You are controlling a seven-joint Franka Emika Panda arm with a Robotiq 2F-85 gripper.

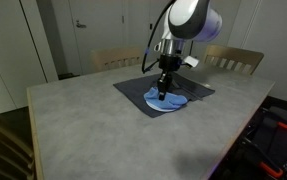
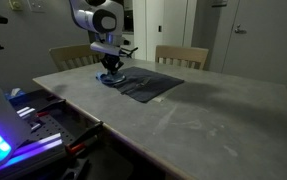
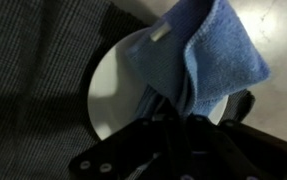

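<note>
A blue cloth (image 3: 215,52) lies bunched over a white plate (image 3: 105,98), covering much of it in the wrist view. My gripper points down at the plate, its dark fingers shut on a fold of the cloth. In exterior view 1 the gripper (image 1: 163,94) is at the cloth (image 1: 173,100), low over the plate (image 1: 160,106). Exterior view 2 shows the gripper (image 2: 112,71) small, with the cloth (image 2: 108,80) beneath it. The fingertips themselves are too dark to make out clearly.
A dark mat (image 1: 135,87) lies under and around the plate. Something dark and narrow (image 3: 245,104) sticks out beside the plate in the wrist view. Wooden chairs (image 2: 182,57) stand along the table. The light table top (image 1: 88,120) is clear to the left in exterior view 1.
</note>
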